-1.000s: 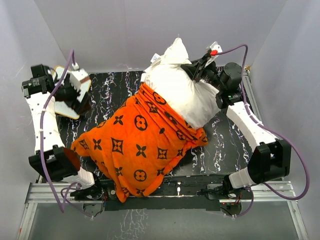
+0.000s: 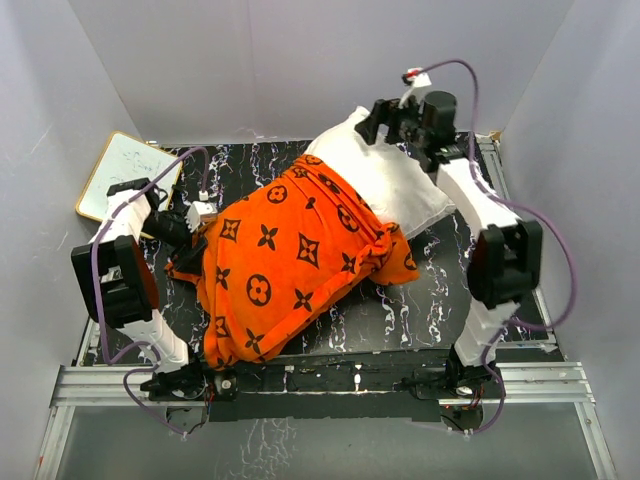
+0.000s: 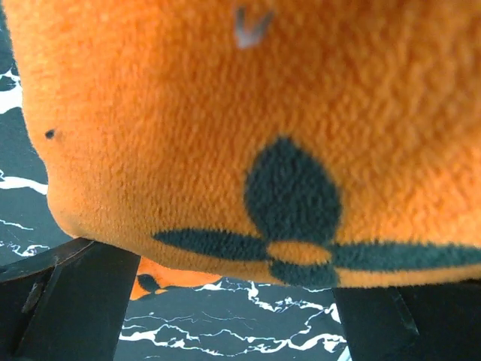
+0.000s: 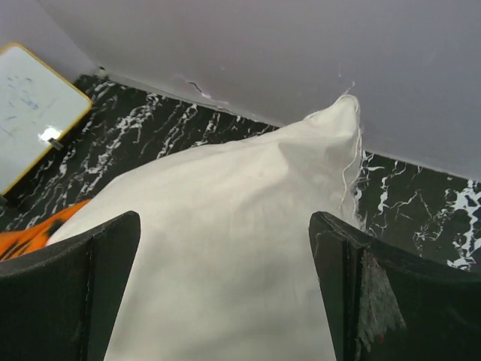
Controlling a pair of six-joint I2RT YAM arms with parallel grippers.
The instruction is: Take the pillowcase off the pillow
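The orange pillowcase with black motifs is bunched over the lower left part of the white pillow, whose upper right portion is bare. My left gripper is at the pillowcase's left end; in the left wrist view orange fleece covers the space above its open fingers. My right gripper stands open above the pillow's upper corner; in the right wrist view the white fabric lies below and between its open fingers, with a sliver of orange at the left.
A whiteboard lies at the back left. Dark marble surface shows around the pillow. Pale walls bound the workspace at the back and sides.
My left arm has come down and right onto the pillowcase's end. My right gripper left the pillow. The pillow and case have shifted and flattened.
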